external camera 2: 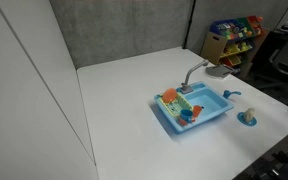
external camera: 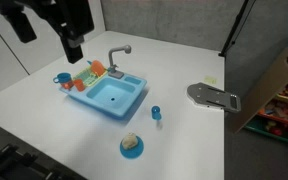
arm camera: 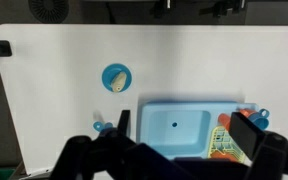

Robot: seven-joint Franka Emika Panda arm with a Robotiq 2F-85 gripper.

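Observation:
My gripper (external camera: pixel 51 47) is open high above the table in exterior view 1, its two dark fingers wide apart with nothing between them. Below it stands a light blue toy sink (external camera: pixel 116 98) with a grey faucet (external camera: pixel 119 56). A green rack (external camera 2: pixel 174 104), orange and red pieces and a blue cup (external camera: pixel 63 78) are at one end of the sink. On the table apart from it lies a small blue plate (arm camera: pixel 116 77) bearing a pale, tan-coloured item (arm camera: pixel 118 83). A small blue object (external camera: pixel 156 112) stands between plate and sink.
A grey metal tray or board (external camera: pixel 213 97) lies flat on the white table (external camera: pixel 179 145). A yellow patch (external camera: pixel 210 79) is near it. Shelves with colourful bins (external camera: pixel 281 105) stand beyond the table's edge. Much of the tabletop is bare.

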